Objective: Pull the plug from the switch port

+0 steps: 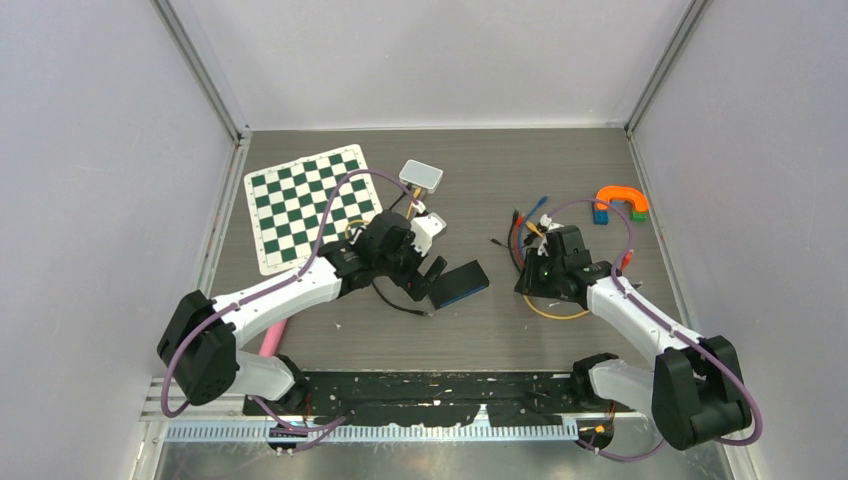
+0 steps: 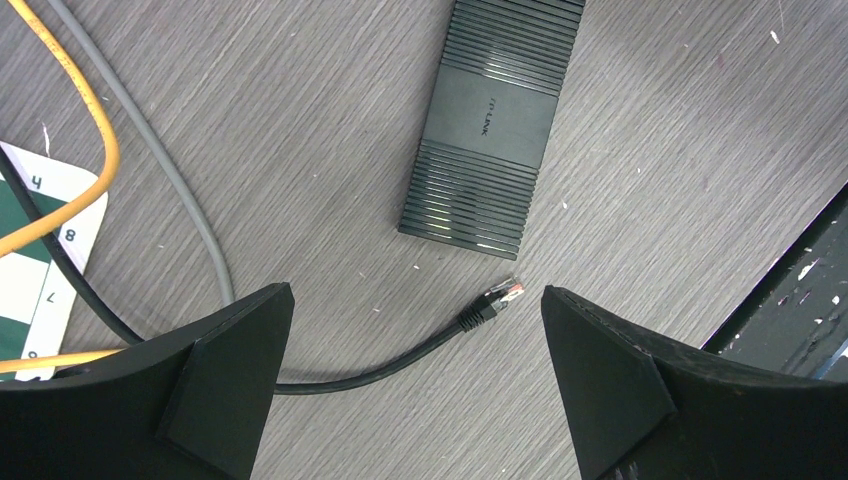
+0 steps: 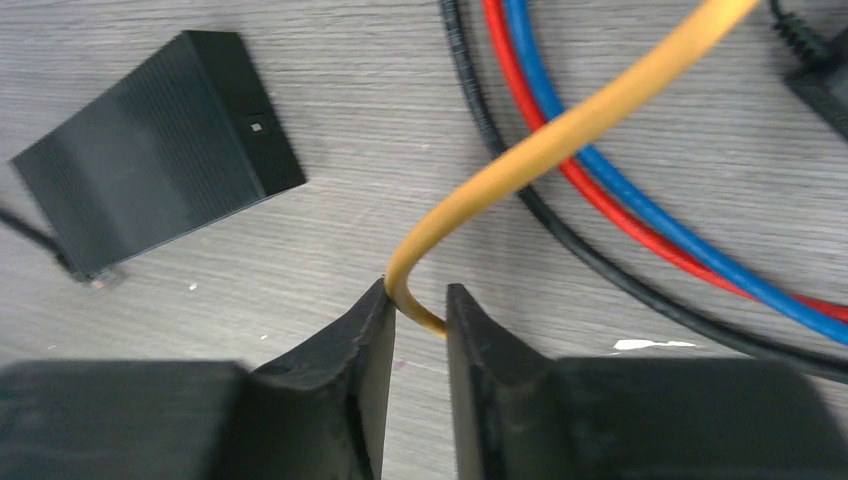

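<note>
The black switch (image 2: pixel 490 125) lies flat on the table at top centre of the left wrist view. A black cable's clear-tipped plug (image 2: pixel 495 298) rests just off its near end, apart from it. My left gripper is open over the table, its fingers wide apart with plug and cable showing between them. In the right wrist view my right gripper is part open, its fingers close together. A yellow cable (image 3: pixel 530 155) runs down between their tips; a narrow gap shows, and firm contact on both sides is not visible.
Red (image 3: pixel 640 230), blue (image 3: pixel 660 215) and black cables curve beside the right gripper. A chessboard (image 1: pixel 310 205), a white box (image 1: pixel 421 175) and an orange clamp-like piece (image 1: pixel 622 197) lie farther back. Bare table separates the switch from the right gripper.
</note>
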